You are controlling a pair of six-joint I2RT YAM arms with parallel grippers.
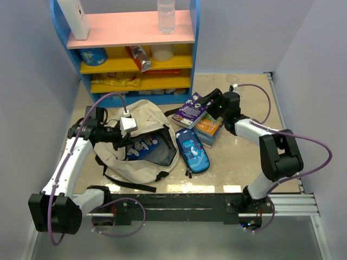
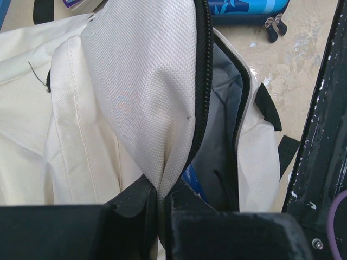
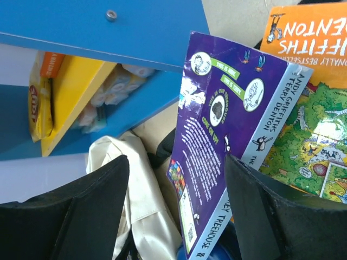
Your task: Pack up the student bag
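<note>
The cream student bag lies on its back at the left, its mouth facing up, with a blue book inside. My left gripper is shut on the bag's fabric beside the black zipper and holds that flap up. On top of other books rests a purple book, tilted toward the bag. The right gripper hangs over it with fingers apart; the spine passes close to the right-hand finger. Nothing is clamped there. Between bag and books lies a blue pencil case.
An orange and green book lies under the purple one. Behind stands a blue shelf unit with packets and bottles; its base is close to the purple book. The floor right of the pencil case is clear.
</note>
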